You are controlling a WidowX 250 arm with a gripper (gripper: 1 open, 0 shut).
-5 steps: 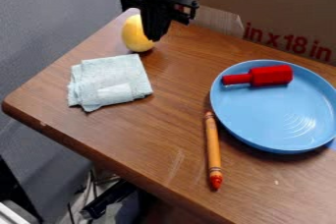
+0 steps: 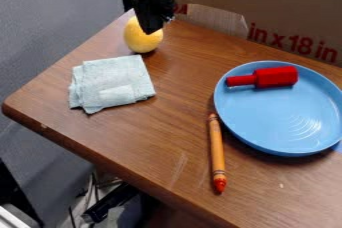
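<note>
A black gripper [image 2: 152, 12] hangs at the top of the camera view, just above a yellow ball-like object [image 2: 143, 36] near the table's back left; whether its fingers are open or shut is unclear. A folded pale cloth [image 2: 111, 83] lies on the left of the wooden table [image 2: 134, 142]. A blue plate [image 2: 277, 122] on the right holds a red cylindrical object [image 2: 262, 77] with a handle. An orange crayon [image 2: 217, 154] with a red tip lies beside the plate.
A cardboard box [image 2: 267, 12] stands behind the table. The middle of the tabletop is clear. The table's left edge drops away to a grey surface and some dark equipment below.
The gripper has moved upward and slightly left, so less of it is in view. The objects on the table appear unmoved.
</note>
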